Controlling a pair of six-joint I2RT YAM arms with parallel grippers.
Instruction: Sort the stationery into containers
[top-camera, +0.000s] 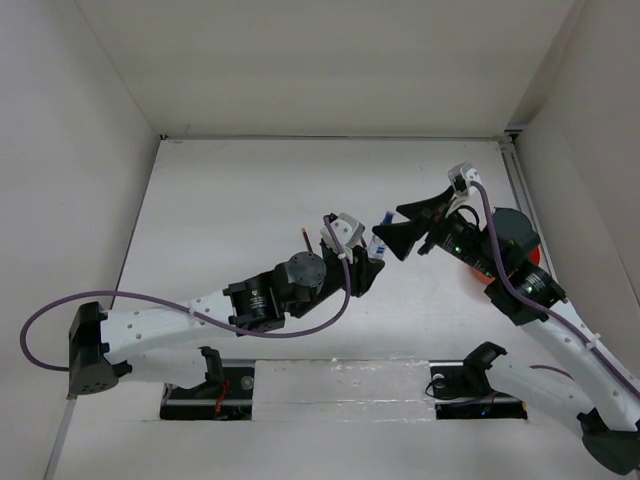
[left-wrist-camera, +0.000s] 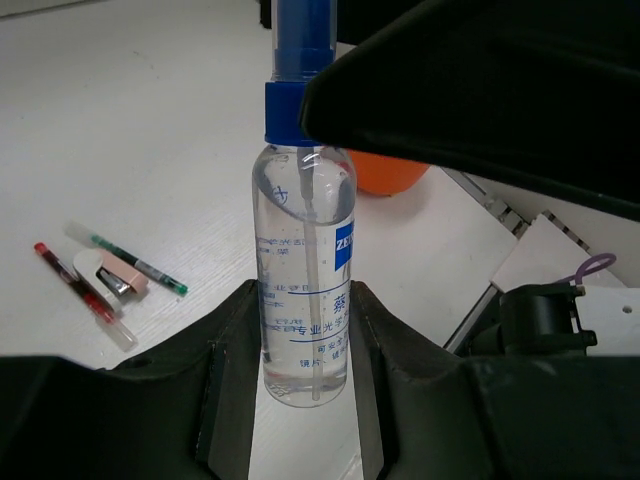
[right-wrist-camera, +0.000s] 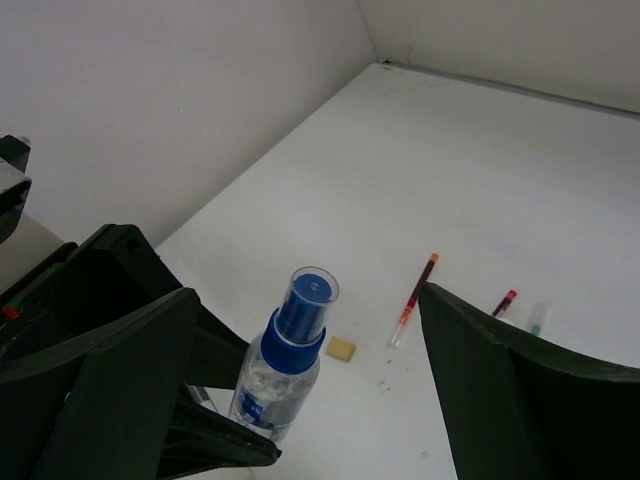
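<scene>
A clear spray bottle with a blue cap (left-wrist-camera: 305, 260) is pinched near its base by my left gripper, which is shut on it. In the top view the bottle (top-camera: 380, 236) points up toward my right gripper (top-camera: 392, 226). That right gripper stands open, and the bottle's capped top (right-wrist-camera: 305, 305) is between its fingers, closer to the left one. On the table, the left wrist view shows a red pen (left-wrist-camera: 85, 295), a green pen (left-wrist-camera: 130, 258) and a pink-and-white stapler (left-wrist-camera: 108, 275). A yellow eraser (right-wrist-camera: 340, 348) lies beyond the bottle.
An orange-red container (top-camera: 534, 256) stands at the right, partly behind the right arm; part of it (left-wrist-camera: 388, 172) shows behind the bottle. An orange-tipped pen (right-wrist-camera: 415, 298) lies on the table. The back of the white table (top-camera: 330, 175) is clear.
</scene>
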